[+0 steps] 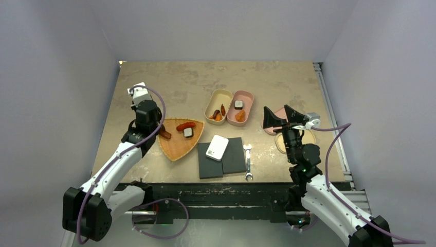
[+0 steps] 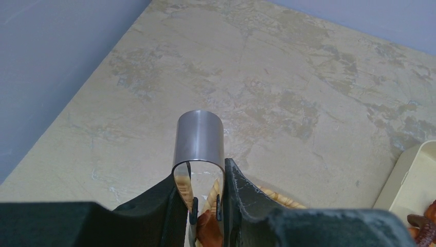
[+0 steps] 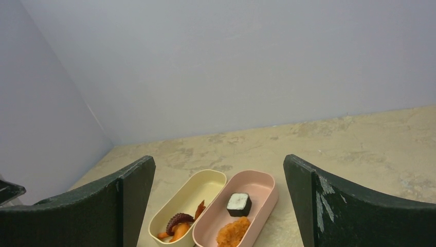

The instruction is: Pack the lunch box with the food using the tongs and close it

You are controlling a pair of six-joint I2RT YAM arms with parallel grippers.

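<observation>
On the woven leaf-shaped basket (image 1: 179,149) lie a red sausage (image 1: 185,126), a rice piece with a dark wrap (image 1: 188,132) and a brown food piece (image 1: 165,135). My left gripper is over the basket's left side, its fingers open around a bent metal strip (image 2: 199,136) like tongs; a reddish-brown piece (image 2: 210,231) shows below between the strip's legs. Cream box (image 1: 220,98) and pink box (image 1: 246,95) stand side by side; the cream one holds several small foods, the pink one a rice piece (image 3: 239,205) and fried food (image 3: 233,232). My right gripper is open and empty.
Dark flat pads (image 1: 234,154) with a white device (image 1: 217,147) on them lie in front, beside a wrench (image 1: 249,162). Under the right arm are a pink lid (image 1: 269,130) and a cream lid (image 1: 309,138). The back of the table is bare.
</observation>
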